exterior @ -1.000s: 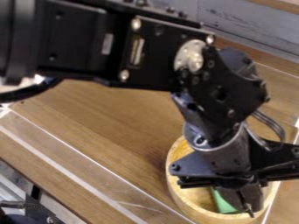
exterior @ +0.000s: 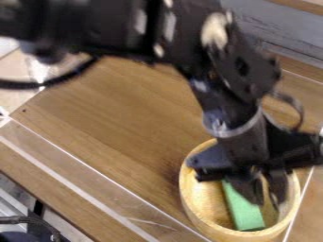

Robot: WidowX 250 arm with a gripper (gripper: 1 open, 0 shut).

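Observation:
A wooden bowl [exterior: 202, 198] sits at the lower right of the table, with a green block [exterior: 241, 211] lying inside it. My black gripper [exterior: 262, 184] hangs over and into the bowl, above and beside the green block, its tips partly blurred. I cannot see anything held between its fingers. Part of the bowl's inside is hidden under the gripper.
The wooden table [exterior: 108, 142] is clear to the left of the bowl. Pale tape lines run along its front. A grey wall band stands at the back right, and cables show at the lower left.
The arm and gripper have risen slightly and moved a little, uncovering more of the green block, which stays in the bowl.

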